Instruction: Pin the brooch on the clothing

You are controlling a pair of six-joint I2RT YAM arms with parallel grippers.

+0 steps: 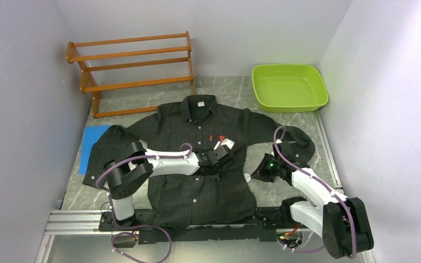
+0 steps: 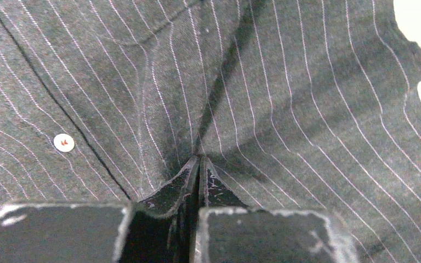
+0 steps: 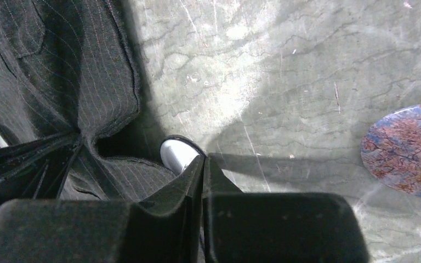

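Note:
The dark pinstriped shirt lies spread on the grey table. At its middle, just right of the button line, is my left gripper, pointing down; in the left wrist view its fingers are close together with a narrow gap. Cloth rises in a fold to those tips, but whether they pinch it is unclear. My right gripper is shut at the edge of a pale round disc with a dark rim. The disc stands tilted at the shirt's side edge, partly hidden behind the fingers. Its pin does not show.
A wooden rack stands at the back left and a green basin at the back right. A colourful oval piece lies on the table beyond the right gripper.

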